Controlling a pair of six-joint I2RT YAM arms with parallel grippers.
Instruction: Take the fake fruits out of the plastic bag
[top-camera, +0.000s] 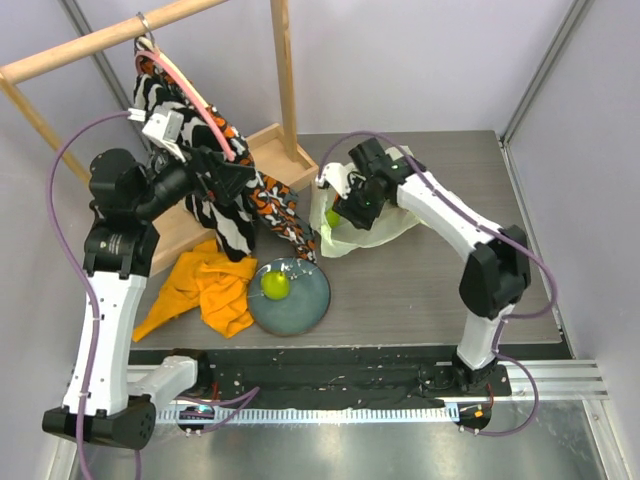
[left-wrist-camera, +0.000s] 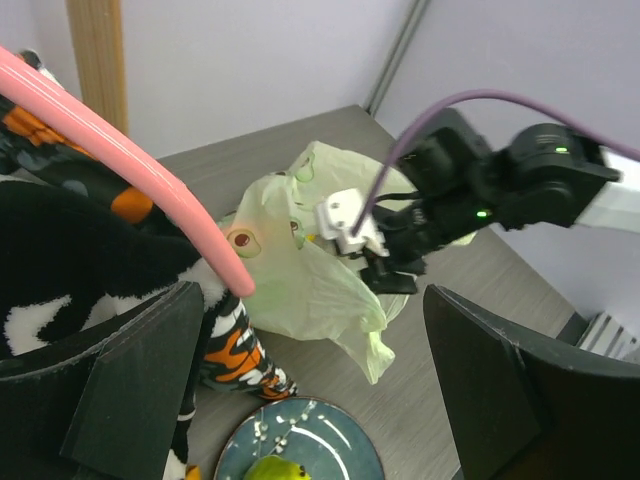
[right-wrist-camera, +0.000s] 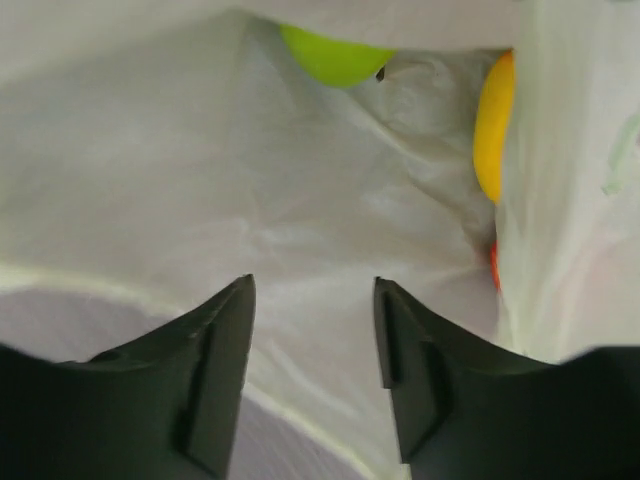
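Observation:
The pale plastic bag (top-camera: 375, 230) lies open at the back right. My right gripper is over its mouth, part open and empty; inside show a green fruit (right-wrist-camera: 335, 60), a yellow fruit (right-wrist-camera: 492, 130) and a sliver of a red one (right-wrist-camera: 496, 265), partly hidden by plastic. A green fruit (top-camera: 276, 285) rests on the blue-grey plate (top-camera: 295, 315). My left gripper is open beside the hanging cloths, nothing between its fingers.
A wooden rack (top-camera: 285, 70) holds patterned cloths (top-camera: 270, 205) and a pink hanger (left-wrist-camera: 130, 170). An orange cloth (top-camera: 210, 290) lies left of the plate. Floor right of the plate is clear.

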